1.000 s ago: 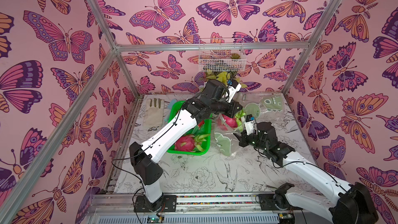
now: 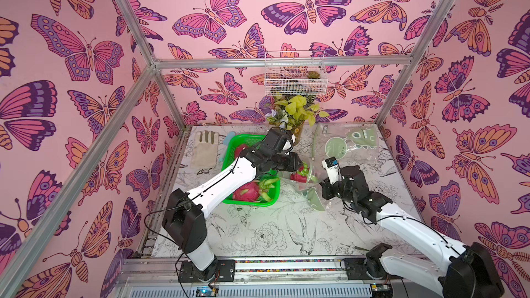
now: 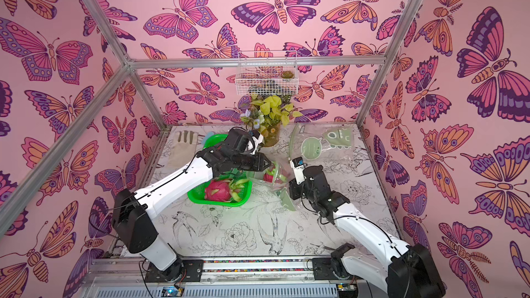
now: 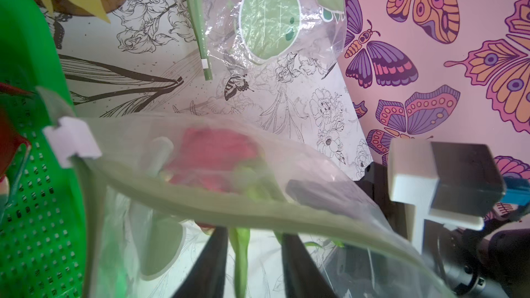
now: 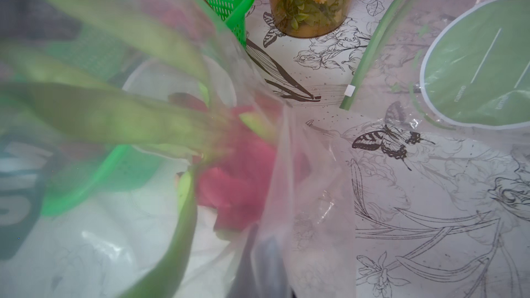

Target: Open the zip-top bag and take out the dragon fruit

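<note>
The clear zip top bag (image 2: 314, 199) hangs between my two grippers, its pale green rim (image 4: 265, 215) stretched across the left wrist view. Through its film the pink dragon fruit (image 5: 234, 193) shows with long green scales. My left gripper is at the bag's mouth, its fingers blurred and apart below the rim. One green scale (image 4: 241, 265) appears between them in that view; whether they touch it, I cannot tell. On the bag's other side my right gripper (image 2: 325, 189) is shut on the film; folds cover its dark fingers (image 5: 270, 265) in the right wrist view.
A green basket (image 2: 248, 203) with more dragon fruit (image 2: 246, 192) stands under my left arm. Behind are a flower vase (image 5: 312, 5) and another printed zip bag (image 2: 335, 147) lying flat. The front of the table is clear.
My left gripper has moved left and toward the front, away from the right one. The dragon fruit and bag have shifted left with it, and the film is stretched between the arms.
</note>
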